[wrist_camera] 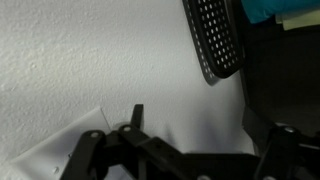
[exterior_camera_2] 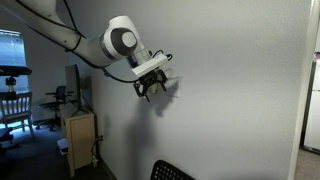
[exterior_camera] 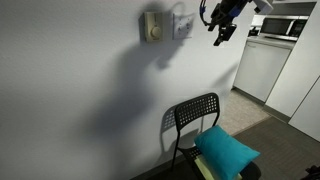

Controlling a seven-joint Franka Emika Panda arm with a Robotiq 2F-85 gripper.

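Note:
In exterior view 1 my gripper [exterior_camera: 211, 31] hangs high by the wall, just right of a white wall plate [exterior_camera: 183, 26]. A beige box with a round knob [exterior_camera: 153, 26] is mounted left of that plate. The wrist view shows the gripper open, its dark fingers wide apart with only bare wall and shadow behind the gap. At the lower left of that view lies the white plate [wrist_camera: 55, 152], partly covered by the gripper body. In exterior view 2 the gripper [exterior_camera_2: 150, 88] is close to the wall; whether it touches cannot be told.
Below stands a black chair [exterior_camera: 196, 112] with a perforated back, bearing a teal cushion [exterior_camera: 226, 151]. White cabinets [exterior_camera: 262, 67] and a microwave [exterior_camera: 283, 27] are at the right. Most of the wall [exterior_camera: 75, 90] is bare.

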